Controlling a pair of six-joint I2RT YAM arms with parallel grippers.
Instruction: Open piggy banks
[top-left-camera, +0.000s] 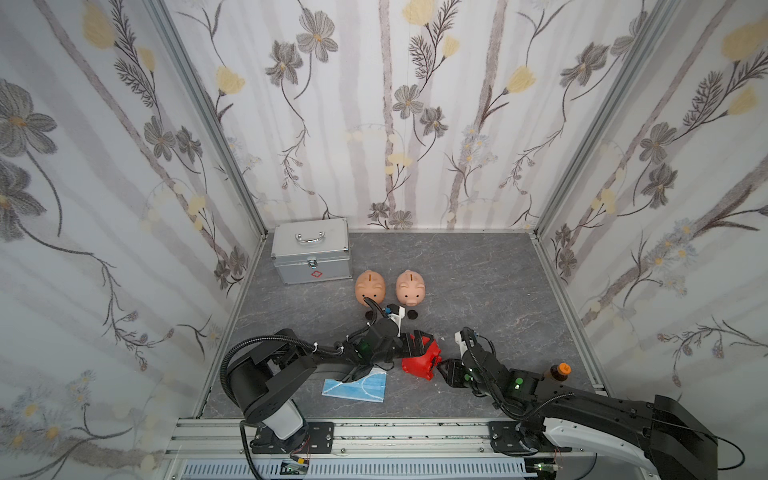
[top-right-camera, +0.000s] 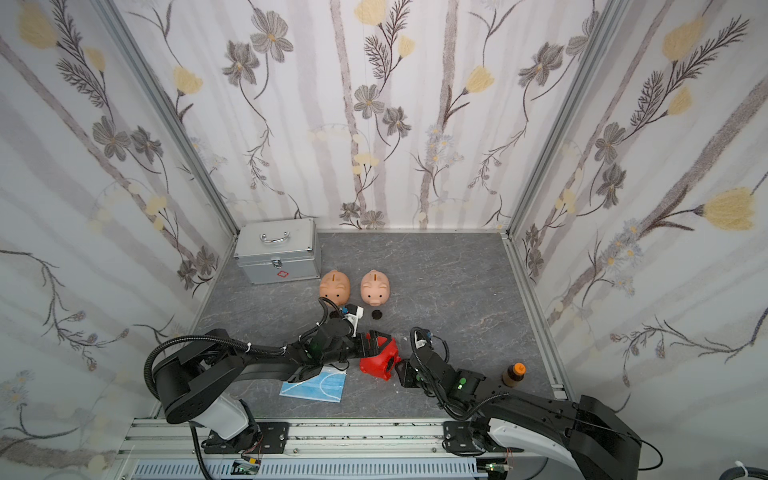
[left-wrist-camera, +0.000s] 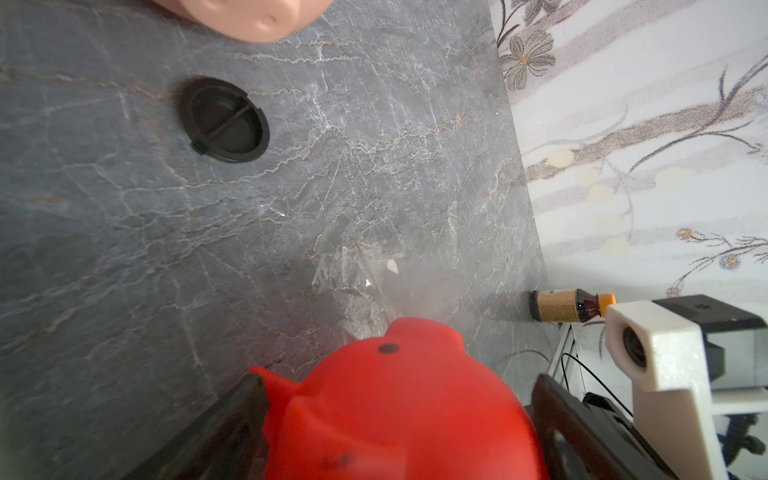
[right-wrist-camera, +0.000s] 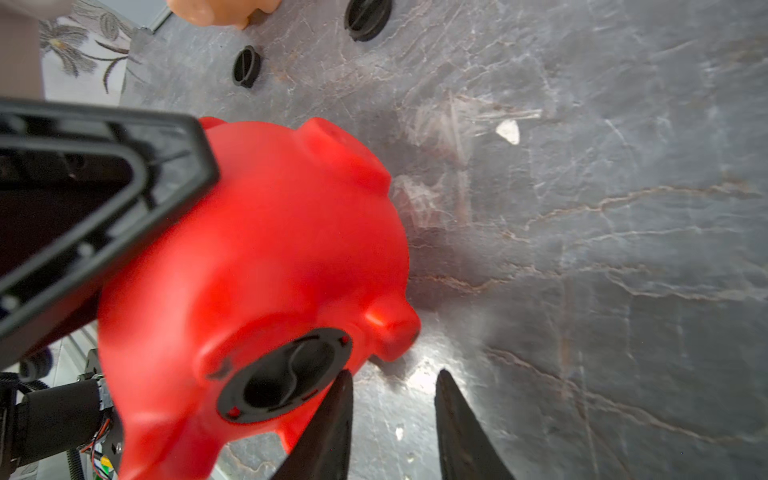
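The red piggy bank (top-left-camera: 421, 361) is held tipped on its side in my left gripper, its belly facing my right arm. My left gripper (top-left-camera: 422, 342) is around it, one finger on either side in the left wrist view. In the right wrist view the belly's round black plug (right-wrist-camera: 285, 374) sits in the red body (right-wrist-camera: 320, 232), a thin ridge across it. Just beside that plug, the two narrow fingers of my right gripper are apart with nothing between them. Two pink piggy banks (top-left-camera: 369, 288) stand upright behind.
Black round plugs (left-wrist-camera: 224, 120) lie loose before the pink banks. A silver case (top-left-camera: 312, 252) stands at back left, a blue mask (top-left-camera: 356, 388) at front left. On the right is a brown bottle with an orange cap (top-left-camera: 564, 369). The back right of the table is clear.
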